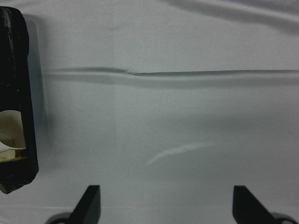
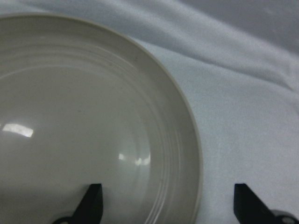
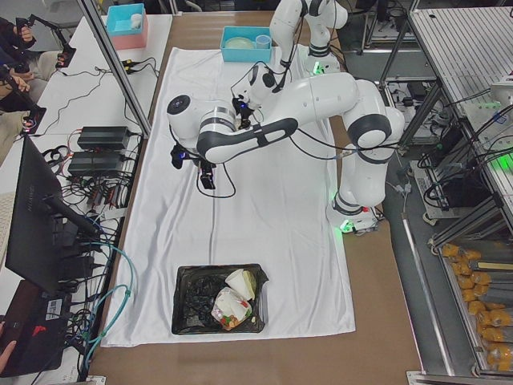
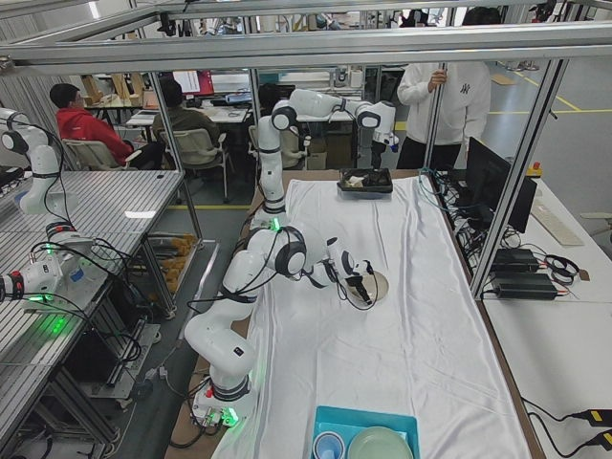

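Note:
A beige plate (image 2: 79, 121) lies on the white cloth, seen in the right wrist view and the camera right view (image 4: 379, 287). My right gripper is open low over its rim, one finger above the plate, the other beside it over the cloth. My left gripper hangs open over bare cloth, nothing between its fingers; a black bin (image 1: 14, 84) shows at the left edge of its view. In the camera left view the bin (image 3: 184, 297) holds a white cup and crumpled waste.
A blue tray (image 4: 363, 413) with a green plate (image 4: 381, 447) and a blue cup (image 4: 328, 445) stands at the cloth's other end. The cloth between has free room. Cables, a monitor and metal frames line the sides.

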